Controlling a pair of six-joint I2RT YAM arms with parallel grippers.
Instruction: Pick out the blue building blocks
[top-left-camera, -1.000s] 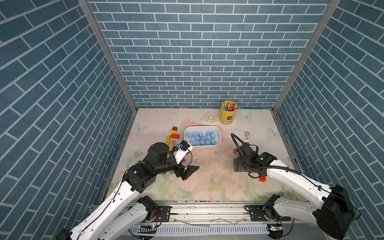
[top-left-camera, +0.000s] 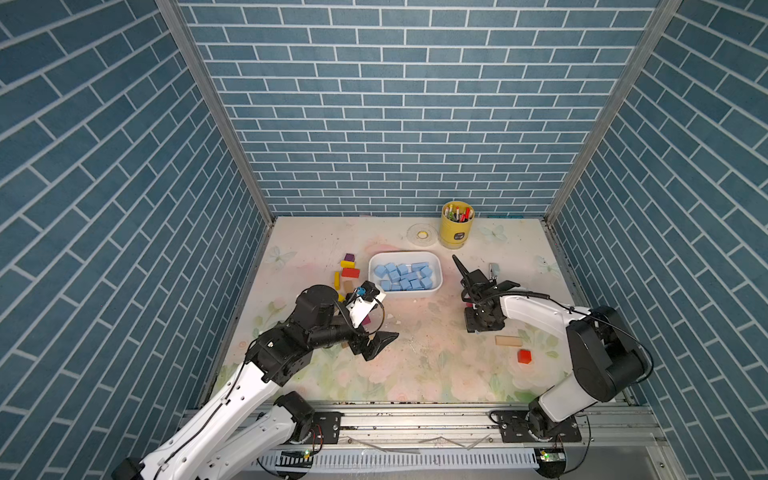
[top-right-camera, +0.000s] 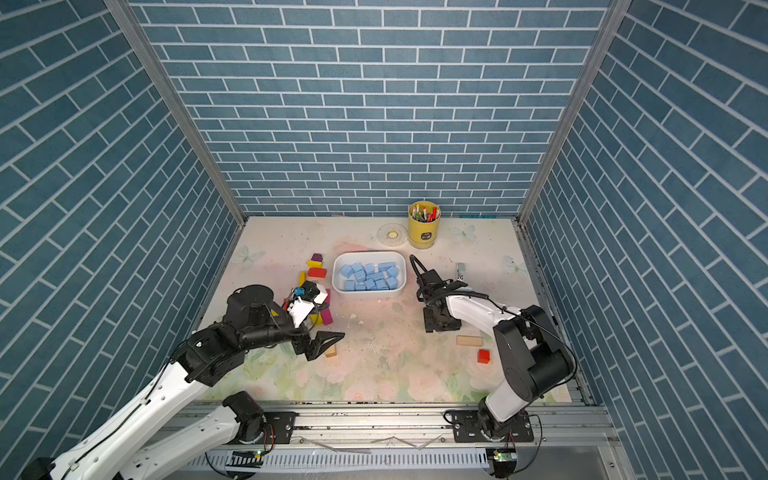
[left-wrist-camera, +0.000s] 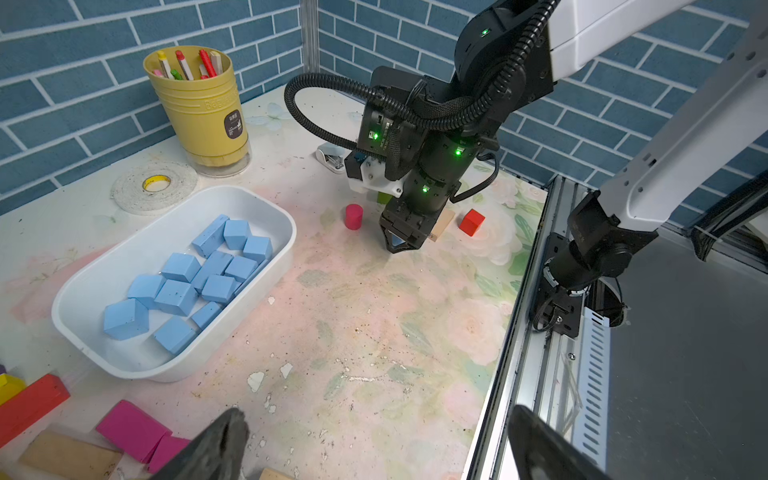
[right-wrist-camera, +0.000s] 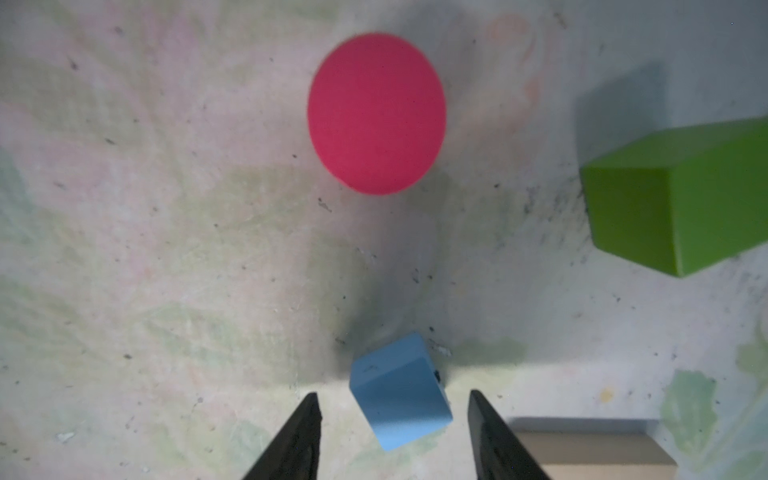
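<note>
In the right wrist view a blue block (right-wrist-camera: 402, 396) lies on the table, partly between the fingertips of my right gripper. Gaps show on both sides of it, so the fingers stand open around it without visible contact. Many blue blocks (left-wrist-camera: 176, 296) sit in the white bin (left-wrist-camera: 264, 300) at the left of the left wrist view. My left gripper is open over the table, front left of the bin, with nothing between its fingers. From the top left view, my right gripper (top-left-camera: 484, 320) hides the block beneath it.
Close to the blue block are a magenta cylinder (right-wrist-camera: 376, 112), a green block (right-wrist-camera: 680, 192) and a wooden block (right-wrist-camera: 596, 456). A red block (top-left-camera: 524, 356) lies nearer the front. Coloured blocks (top-left-camera: 350, 273) lie left of the bin; a yellow pen holder (top-left-camera: 454, 228) stands behind.
The right arm has swung leftward and slightly back, its gripper shifting a little, uncovering the wooden block. The left arm has stayed still.
</note>
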